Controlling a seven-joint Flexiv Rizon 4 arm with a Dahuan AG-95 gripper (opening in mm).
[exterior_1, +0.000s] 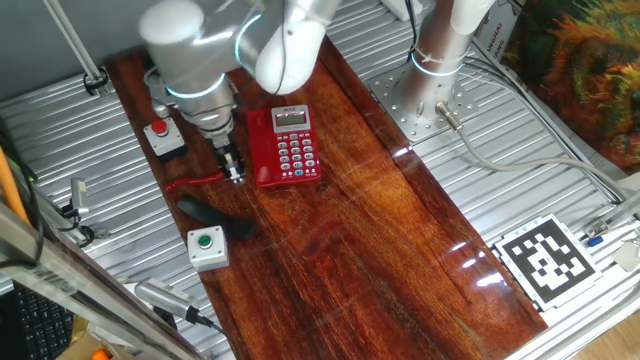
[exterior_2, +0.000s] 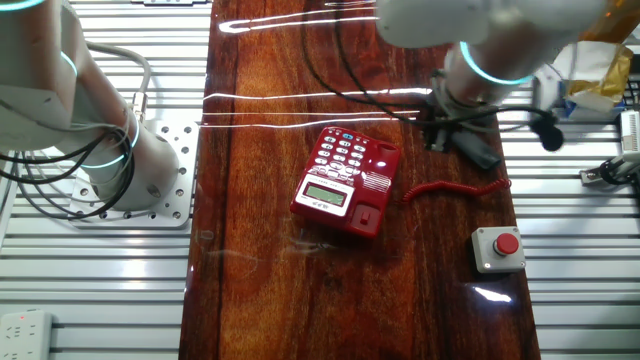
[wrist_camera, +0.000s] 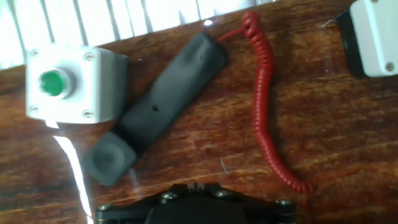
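A red desk phone with a grey keypad and display sits on the wooden table, its cradle empty. Its dark handset lies off the phone near the table edge, with a perforated round end facing up in the wrist view. From the handset's far end runs a coiled red cord. My gripper hangs above the table between phone and handset; in the wrist view its black fingers meet at the bottom centre, shut with nothing visible between them. The handset is apart from them, ahead and to the left.
Beside the handset stands a white box with a green button. A box with a red button is by the same table edge, past the cord. Bare wood stretches across the table's middle and front.
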